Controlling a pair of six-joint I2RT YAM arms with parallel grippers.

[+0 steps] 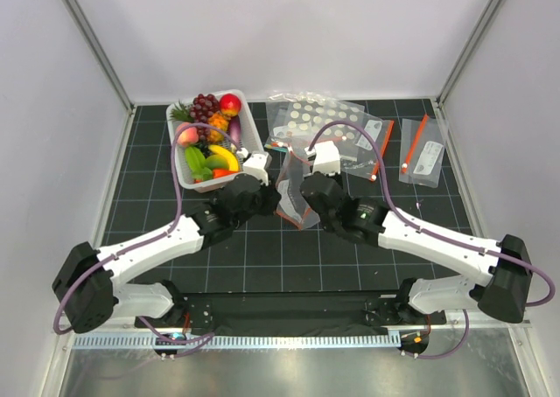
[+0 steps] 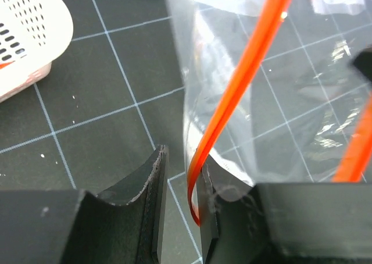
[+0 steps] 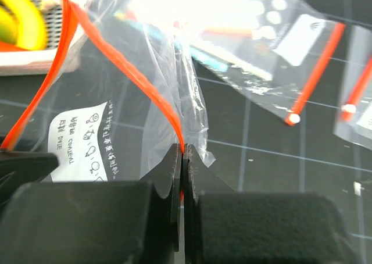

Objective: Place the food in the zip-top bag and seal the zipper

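A clear zip bag (image 1: 293, 191) with orange zipper strips stands between the grippers, its mouth parted, a white label (image 3: 80, 142) on it. My right gripper is shut on one orange strip. My left gripper has its fingers slightly apart at the other strip (image 2: 232, 92), whose lower end lies at the right finger; whether it is pinched I cannot tell. The food, including a banana (image 1: 222, 157), grapes and several other fruits and vegetables, sits in a white basket (image 1: 248, 126) at the back left.
More flat zip bags (image 1: 328, 130) lie at the back of the dark grid mat, and a narrower one (image 1: 424, 156) at the right. The front of the mat (image 1: 289, 266) is clear.
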